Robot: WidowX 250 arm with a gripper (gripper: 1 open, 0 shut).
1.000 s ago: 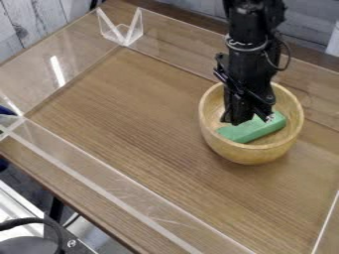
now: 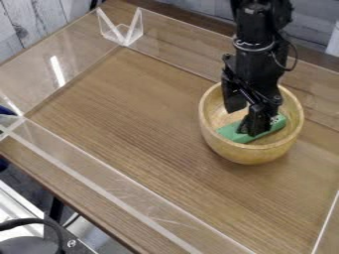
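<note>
A wooden bowl [image 2: 228,149] sits on the right of the wooden table, with a green block [image 2: 247,133] lying in it. The black gripper [image 2: 249,111] reaches down into the bowl from the top, its lower parts over the green block and covering part of it. It stands open; whether its fingers touch the block is unclear.
The wooden table [image 2: 119,119] is clear left of and below the bowl. Clear plastic pieces stand on it at the upper left and lower left. A dark round object [image 2: 30,238] is at the bottom left corner, beyond the table's edge.
The gripper has moved lower into the bowl and now hides more of the green block. The bowl stays about where it was.
</note>
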